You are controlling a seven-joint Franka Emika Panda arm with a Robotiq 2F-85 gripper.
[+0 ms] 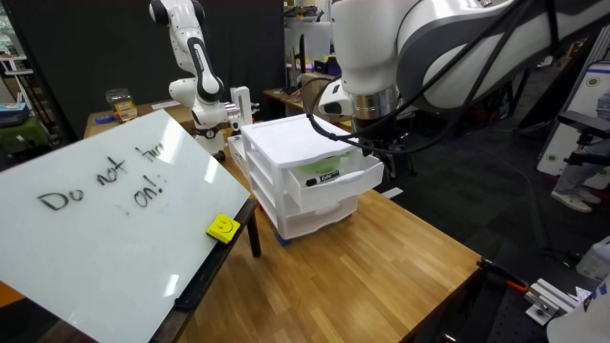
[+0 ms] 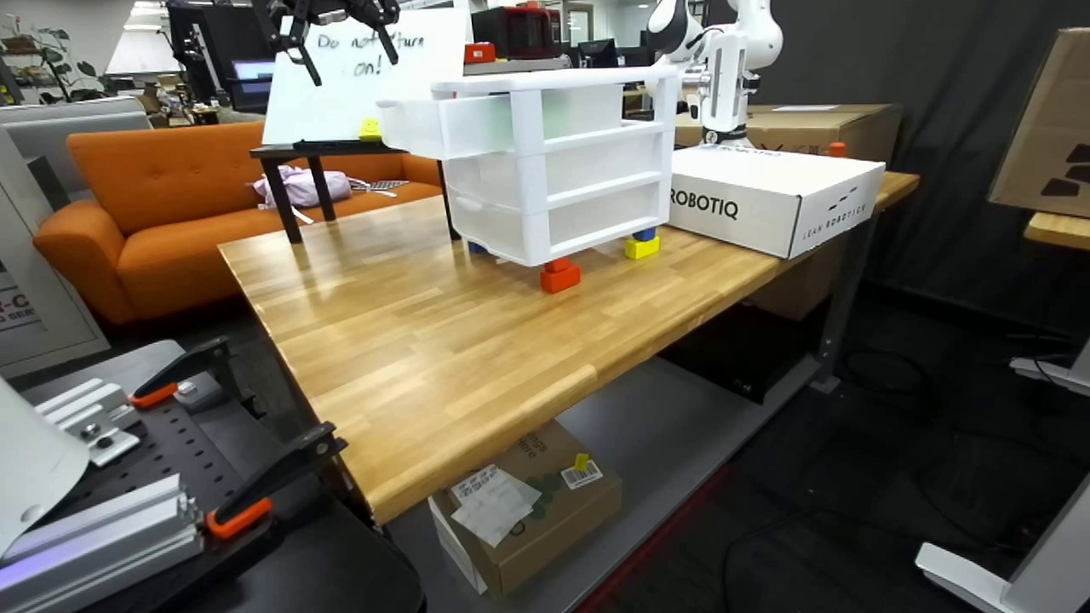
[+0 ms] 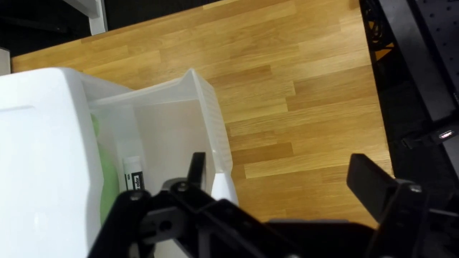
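Note:
The white drawer unit (image 1: 280, 186) stands on the wooden table with its top drawer (image 1: 337, 191) pulled out. Inside that drawer lie a black-and-white marker (image 1: 323, 178) and something light green (image 1: 318, 166). In the wrist view, my gripper is open, its fingers wide apart. The left finger (image 3: 198, 170) overlaps the drawer's interior, and the right one appears over the tabletop. Between them shows the drawer's front handle (image 3: 223, 189), nearer the left finger. Exterior view 2 has the gripper (image 2: 352, 60) above drawer level; exterior view 1 hides most of it behind cables and drawer.
A whiteboard (image 1: 114, 228) with writing and a yellow smiley eraser (image 1: 223, 228) stands beside the unit. Behind the unit are a white Robotiq box (image 2: 756, 199) and a second arm (image 1: 200, 74). The tabletop (image 2: 409, 337) in front is clear.

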